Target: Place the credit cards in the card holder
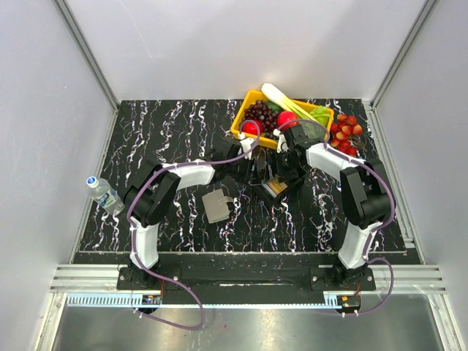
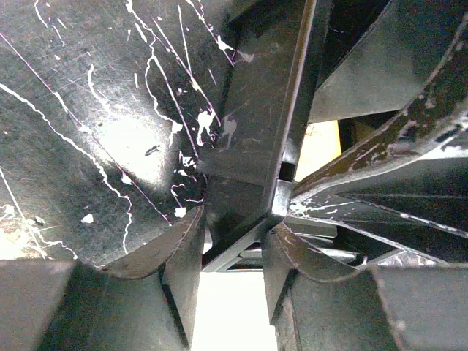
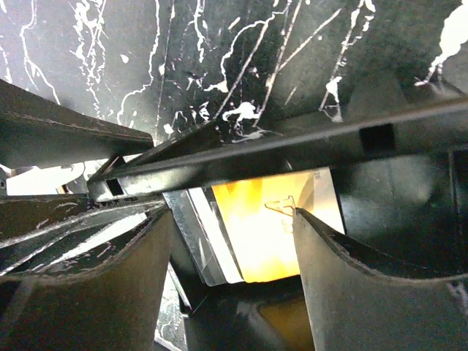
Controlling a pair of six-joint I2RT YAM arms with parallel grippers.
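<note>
A black open-topped box [image 1: 266, 196] stands near the table's middle, and a yellow card [image 3: 267, 223] lies inside it beside a clear-and-white piece [image 3: 210, 234]. My left gripper is at one end of the box, its dark wall between the fingers; whether they clamp it is unclear. Over the box, my right gripper is part open, one finger [image 3: 322, 256] overlapping the yellow card and the other left of the clear piece. I cannot tell that it grips anything. A flat grey piece [image 1: 216, 206] with a small tab lies left of the box.
Close behind the grippers sits a yellow basket [image 1: 238, 124] of fruit and vegetables, with red fruit [image 1: 346, 134] to its right. A water bottle [image 1: 105, 195] is at the far left edge. The table's front area is clear.
</note>
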